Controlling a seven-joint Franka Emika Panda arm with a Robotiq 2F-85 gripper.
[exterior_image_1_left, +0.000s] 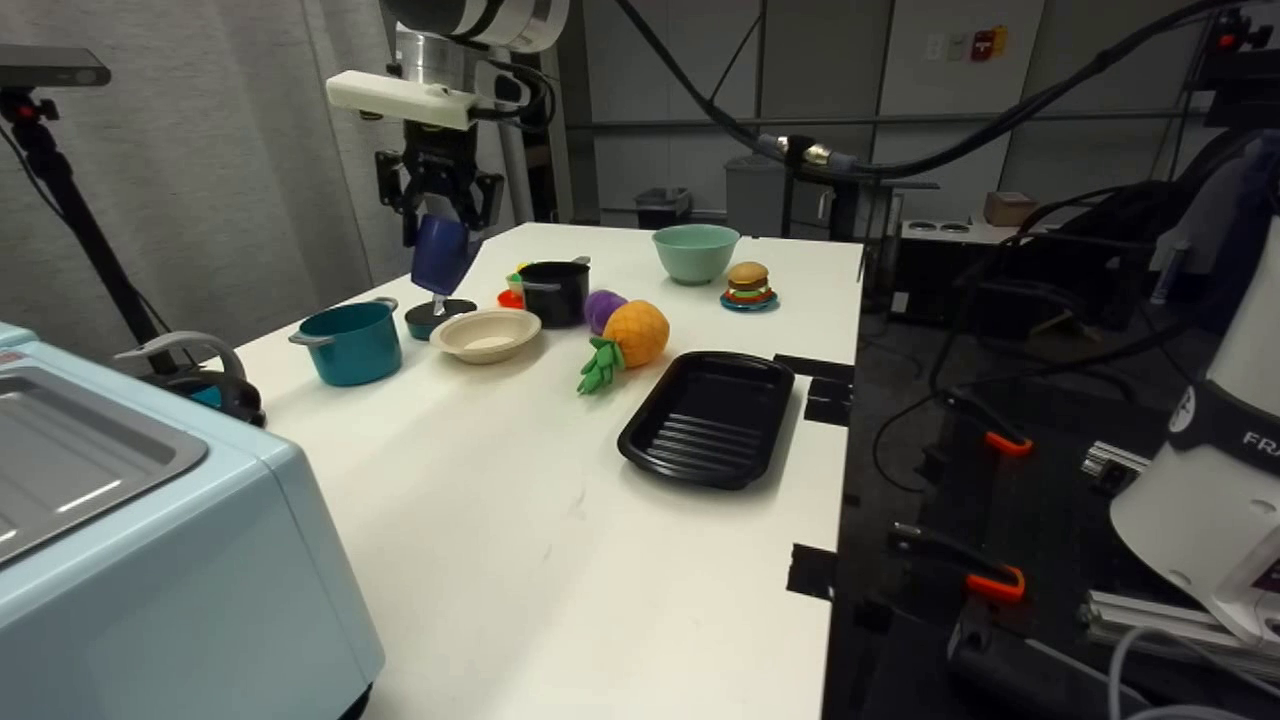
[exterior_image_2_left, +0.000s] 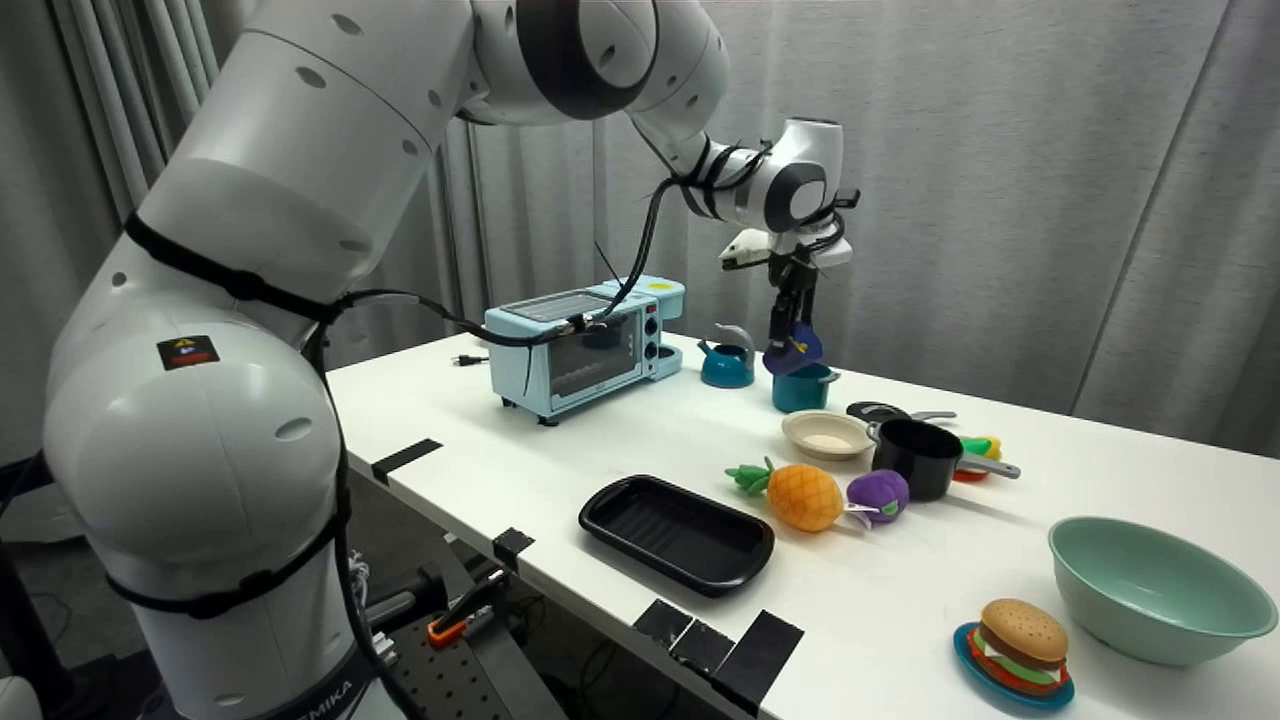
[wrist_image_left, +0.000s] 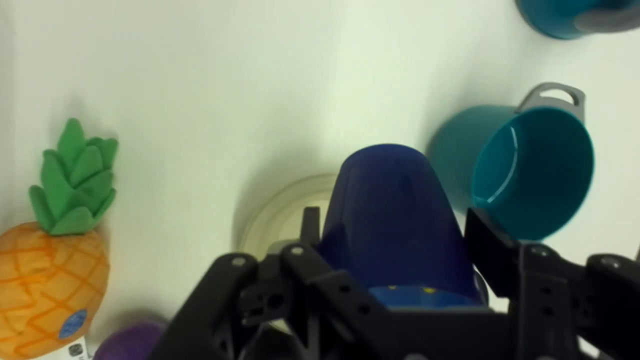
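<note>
A dark blue cup (wrist_image_left: 393, 222) is pinched between the two fingers of my gripper, which is shut on it. Exterior view 1 has the cup (exterior_image_1_left: 441, 254) tilted and held in the air under the gripper (exterior_image_1_left: 439, 214), above the table's far left part. Below it, in that view, are the small dark pan (exterior_image_1_left: 422, 322), the beige bowl (exterior_image_1_left: 486, 336) and the teal pot (exterior_image_1_left: 350, 346). From the wrist, the teal pot (wrist_image_left: 534, 174) appears just right of the cup, while the cup covers much of the beige bowl (wrist_image_left: 282, 219).
A black pot (exterior_image_2_left: 918, 456), a purple plush (exterior_image_2_left: 879, 493) and a pineapple plush (exterior_image_2_left: 805, 497) stand near the bowl. The blue kettle (exterior_image_2_left: 726, 365) and toaster oven (exterior_image_2_left: 594, 354) are to the left of the teal pot, nearer the front. Free table lies before the black tray (exterior_image_2_left: 674, 540).
</note>
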